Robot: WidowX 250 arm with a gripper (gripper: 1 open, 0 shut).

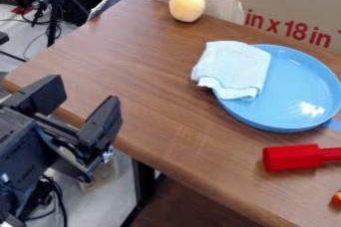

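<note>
A black robot gripper [74,112] is at the lower left, beside the wooden table's near left edge, its two fingers apart with nothing visible between them. To its right on the table, a light blue folded cloth [229,70] lies on the left part of a blue plate [296,102]. A red object [293,157] with a handle lies at the right front of the table. A pale yellow egg-shaped object [186,4] stands at the back.
The middle and left of the wooden table [140,72] are clear. A small orange item [337,199] is cut off at the right edge. A cardboard box [280,2] is behind the table.
</note>
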